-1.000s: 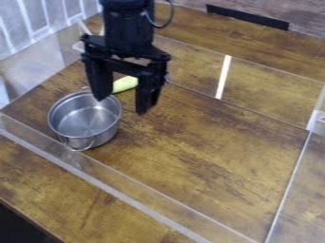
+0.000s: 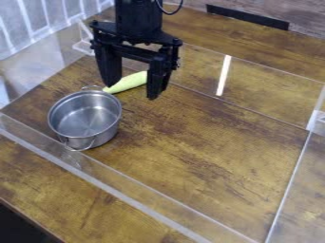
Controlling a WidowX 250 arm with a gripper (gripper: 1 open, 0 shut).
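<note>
My black gripper (image 2: 132,76) hangs over the upper left of the table, its two dark finger assemblies spread apart with no object visible between them. Below and to its left stands a steel pot (image 2: 86,121) with wire handles. A pale yellow-green elongated object (image 2: 125,84) lies behind the gripper, to the right of and beyond the pot, partly hidden by the fingers.
Clear plastic walls (image 2: 313,152) border the wooden table (image 2: 203,161) at the sides and front. The middle and right of the table are bare. A dark bar (image 2: 248,15) sits at the back.
The gripper has moved up in the view, away from the pot, after shifting slightly since one second ago. The pot and yellow-green object appear unmoved.
</note>
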